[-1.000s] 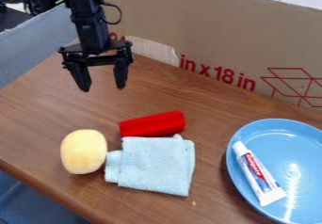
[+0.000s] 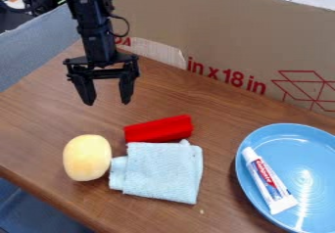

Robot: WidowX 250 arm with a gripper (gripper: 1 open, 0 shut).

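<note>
My black gripper (image 2: 108, 95) hangs over the back left of the wooden table, open, with nothing between its fingers. In front of it lie a red block (image 2: 157, 129), a folded light blue cloth (image 2: 157, 173) and a pale yellow round object (image 2: 86, 158) at the cloth's left. A blue plate (image 2: 304, 168) at the right holds a toothpaste tube (image 2: 267, 180).
A cardboard panel (image 2: 236, 41) with red print stands along the back of the table (image 2: 39, 129). A grey padded edge runs along the left. The table's back left, under and around the gripper, is clear.
My gripper has moved down a little over the last second, lower toward the table. The objects on the table have not moved.
</note>
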